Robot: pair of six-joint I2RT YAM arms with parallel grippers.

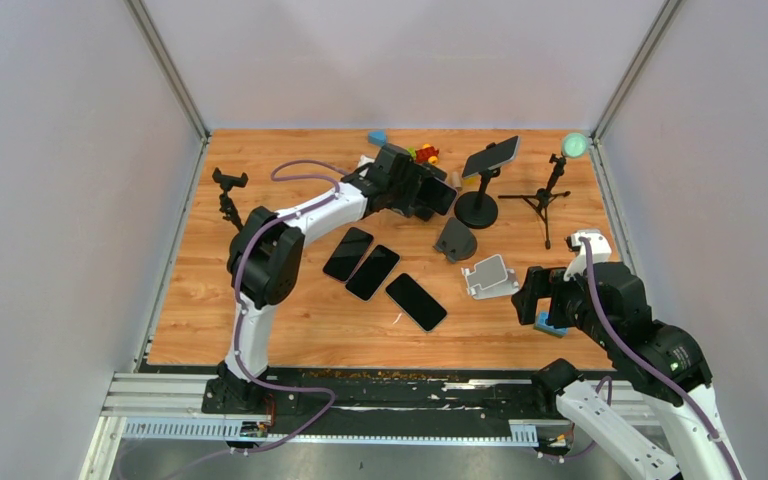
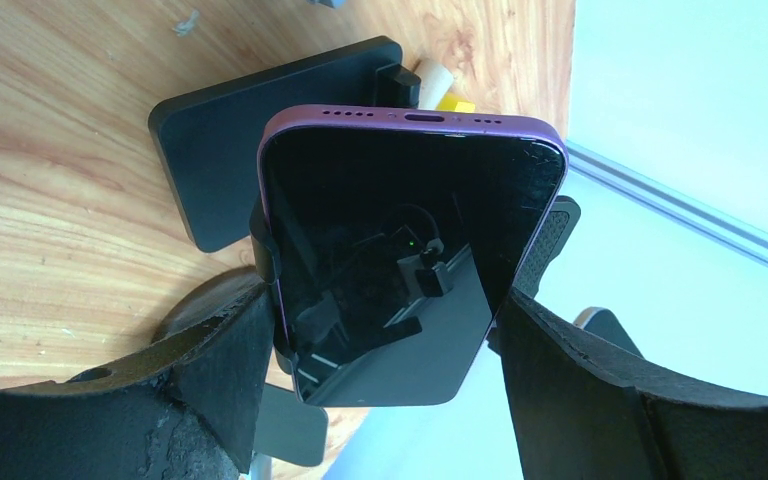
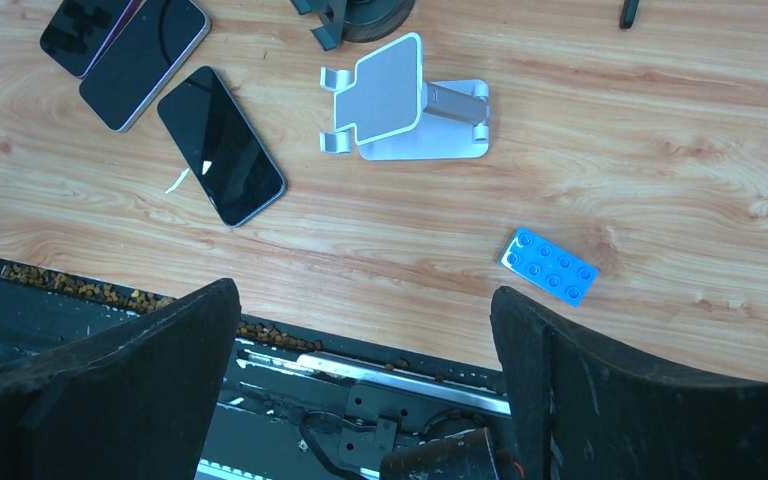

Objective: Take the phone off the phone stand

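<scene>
A purple-edged phone (image 2: 400, 240) is face up in the left wrist view, in front of a dark stand whose base plate (image 2: 225, 150) shows behind it. Most of the stand is hidden. My left gripper is open around the phone, one finger at each long side; whether the pads touch it I cannot tell. From above, that phone (image 1: 436, 195) appears at the tip of the left arm. Far from it, my right gripper stands open and empty over the table's front right edge.
Three loose phones lie mid-table, one being the nearest phone (image 1: 416, 302). A black round-based stand (image 1: 476, 209), a grey stand (image 1: 456, 240), a silver stand (image 3: 390, 95) and a tripod (image 1: 550, 190) stand rightward. A blue brick (image 3: 548, 265) lies at front right.
</scene>
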